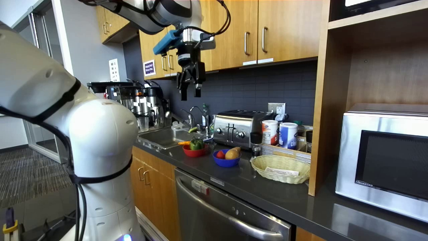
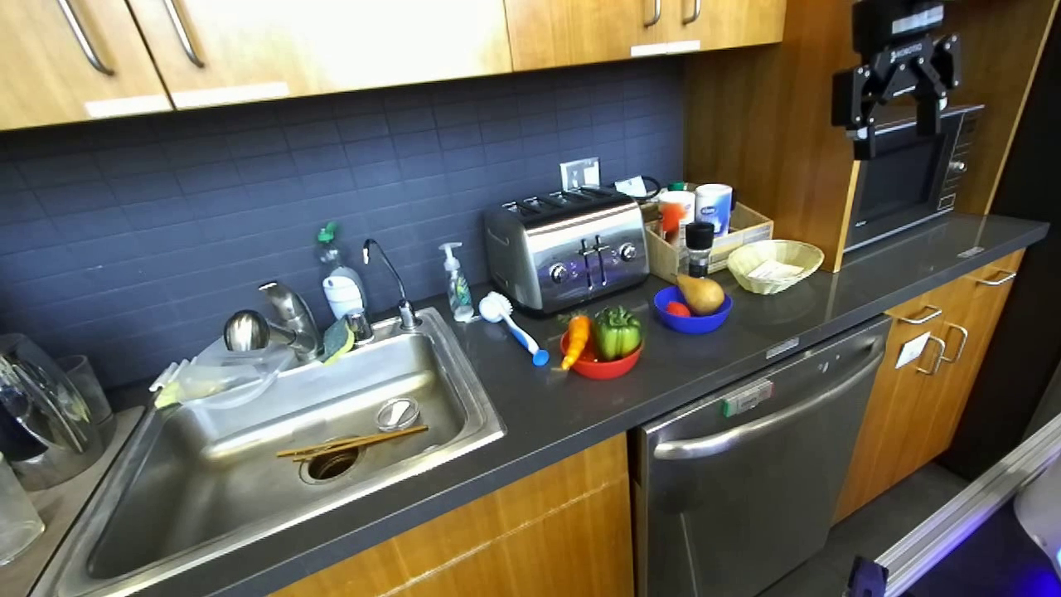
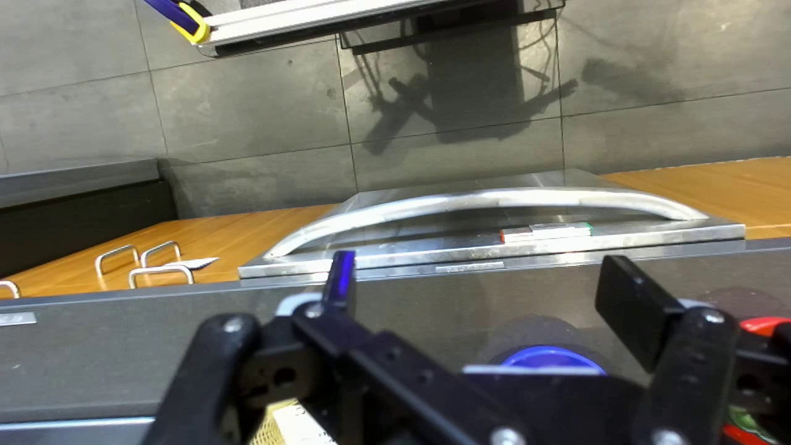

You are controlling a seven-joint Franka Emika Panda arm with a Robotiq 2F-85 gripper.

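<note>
My gripper hangs in the air above the counter, open, with nothing between its fingers. In the wrist view its black fingers stand wide apart over the counter. A red bowl on the counter holds a carrot and a green pepper. To its right, a blue bowl contains a red item and a tan pear-like item. A yellow wicker basket with a paper slip in it sits farther right. Only part of the blue bowl's rim shows in the wrist view.
Behind the bowls stands a toaster, beside a box of canisters. The sink has wooden sticks in it. A scrub brush lies between sink and red bowl. A microwave stands right of a wooden divider.
</note>
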